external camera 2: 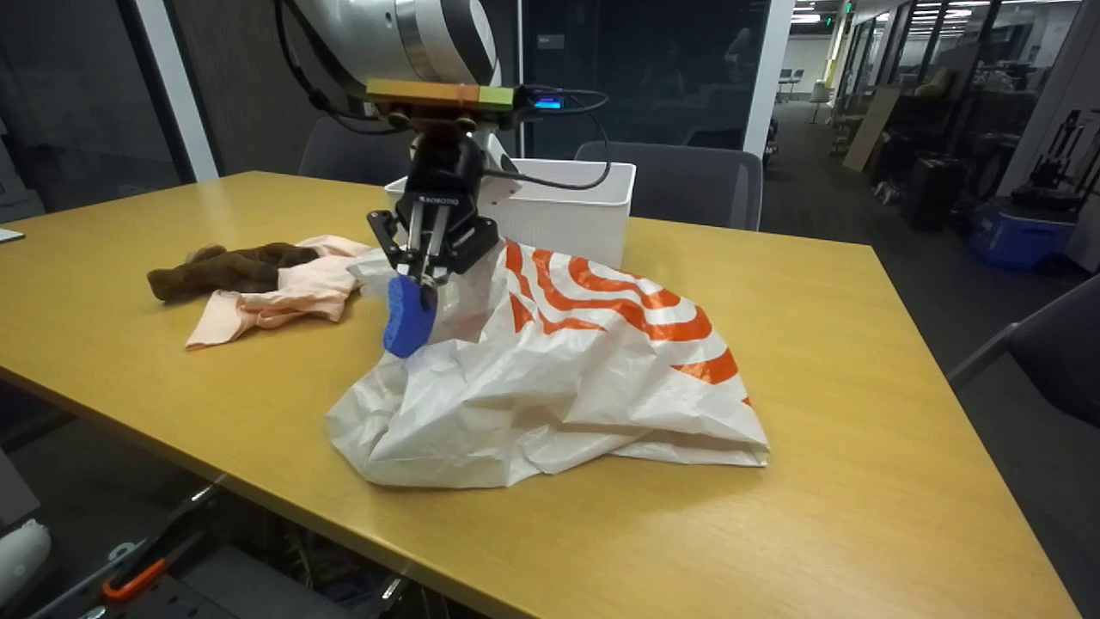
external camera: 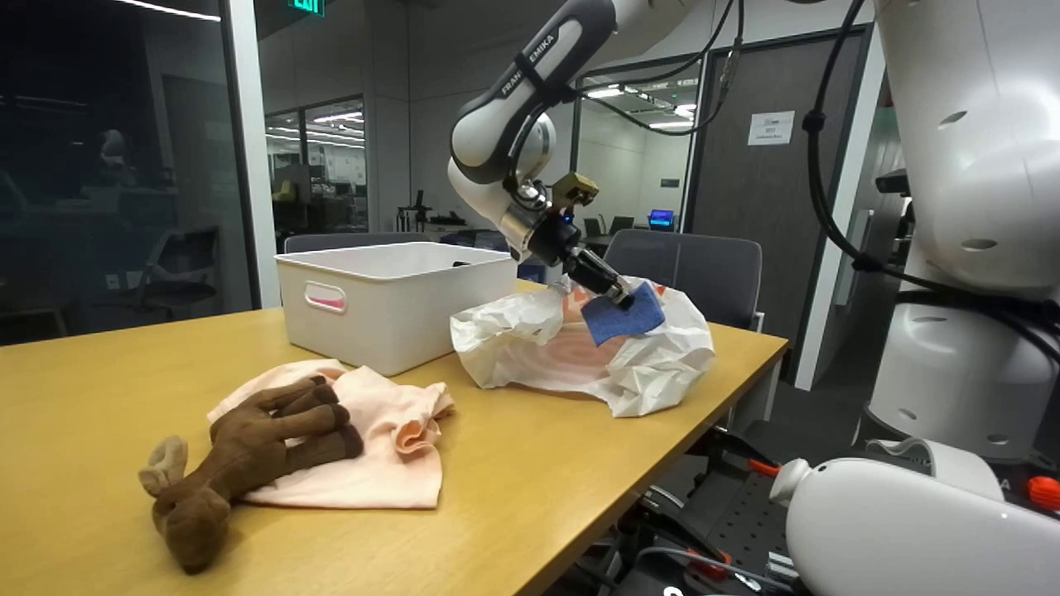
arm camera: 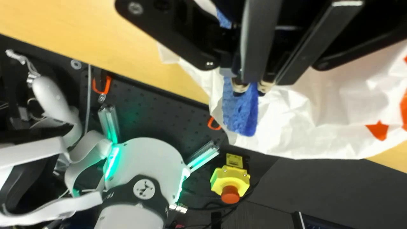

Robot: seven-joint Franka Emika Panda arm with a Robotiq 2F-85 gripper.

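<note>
A blue sponge (external camera: pixel 623 316) is held by my gripper (external camera: pixel 623 300), which is shut on it and tilted downward. The sponge hangs at the mouth of a crumpled white plastic bag (external camera: pixel 656 372) with orange stripes. In the second exterior view the sponge (external camera 2: pixel 408 318) is on the bag's open side, its lower end close against the bag (external camera 2: pixel 557 413); whether they touch I cannot tell. The wrist view has the sponge (arm camera: pixel 239 110) jutting out beyond my fingertips, with the white bag (arm camera: pixel 305 126) behind it.
A white bin (external camera: pixel 397 308) stands behind and left of the bag. A brown plush animal (external camera: pixel 253 447) lies on a peach cloth (external camera: pixel 397 477) at the front left. Bare table (external camera 2: pixel 876 464) shows right of the bag.
</note>
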